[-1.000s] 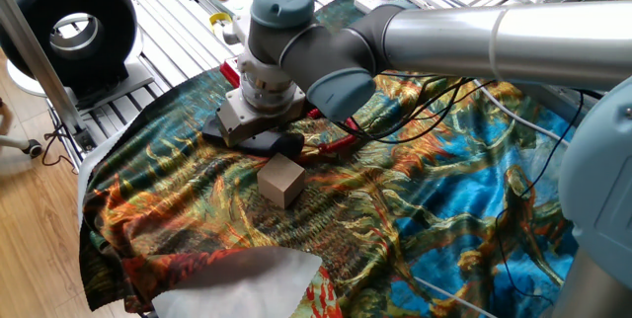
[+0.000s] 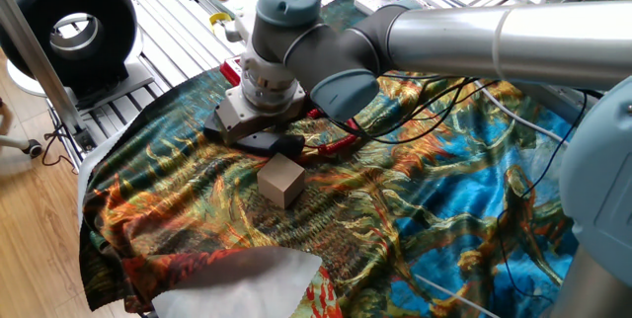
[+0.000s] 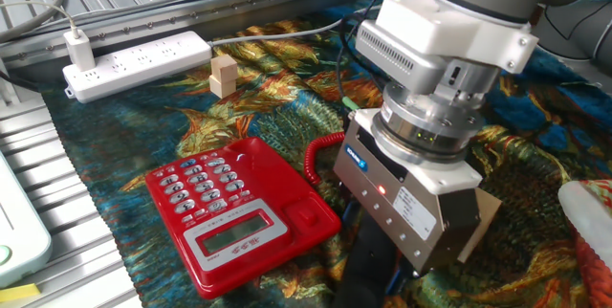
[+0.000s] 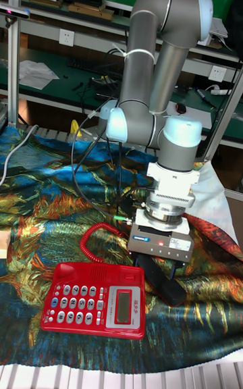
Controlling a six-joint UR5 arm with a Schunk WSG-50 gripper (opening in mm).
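Observation:
A red desk telephone base (image 3: 206, 188) lies on the patterned cloth, its keypad and small display facing up; in exterior view 3 the phone (image 4: 75, 302) is left of the gripper. My gripper (image 4: 167, 268) points down beside the phone, low over the cloth. A black elongated piece that looks like the handset (image 4: 169, 291) lies under and against the gripper; exterior view 1 shows the black handset (image 2: 281, 146) below the gripper body. A red coiled cord (image 4: 88, 245) runs from the phone toward the gripper. The fingertips are hidden or merge with the black piece, so their grip is unclear.
A brown cube (image 2: 282, 182) sits on the cloth close to the gripper. Two small wooden blocks (image 3: 223, 77) stand stacked by a white power strip (image 3: 143, 67). The cloth is wrinkled, with a pale folded flap (image 2: 242, 283). Black cables hang beside the arm.
The wrist has shifted and tilted slightly, and the gripper body sits a little differently over the black handset. The cube and cloth have not moved.

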